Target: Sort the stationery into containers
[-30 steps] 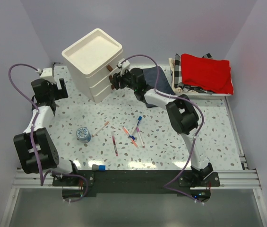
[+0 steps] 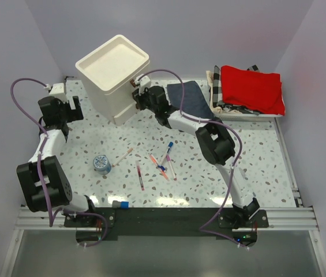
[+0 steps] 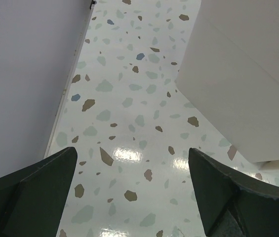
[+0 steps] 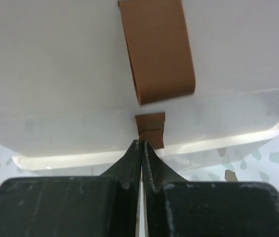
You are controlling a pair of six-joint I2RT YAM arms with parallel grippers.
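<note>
A white drawer unit (image 2: 102, 86) stands at the back left. My right gripper (image 2: 135, 100) is at its front; in the right wrist view its fingers (image 4: 129, 165) are shut together with nothing between them. A small brown pull tab (image 4: 150, 121) is just beyond the tips, outside the fingers. Above it hangs a larger brown tab (image 4: 161, 59). The lowest drawer's pale rim (image 4: 80, 160) stands slightly proud. At far left, my left gripper is open over bare table. Several pens and markers, including a blue-capped marker (image 2: 168, 150), lie mid-table.
A blue-and-white round item (image 2: 101, 164) stands left of the pens. A blue-and-grey block (image 2: 120, 204) lies at the front edge. Behind the right arm is a dark cloth (image 2: 191, 99); a box with red cloth (image 2: 252, 89) sits back right. The table's right front is clear.
My right gripper has moved left, up to the drawer front, and its fingers have come together. The fingers missed the small brown pull tab, closing just in front of it. The lowest drawer now stands out from the face above it. The left arm is still.
</note>
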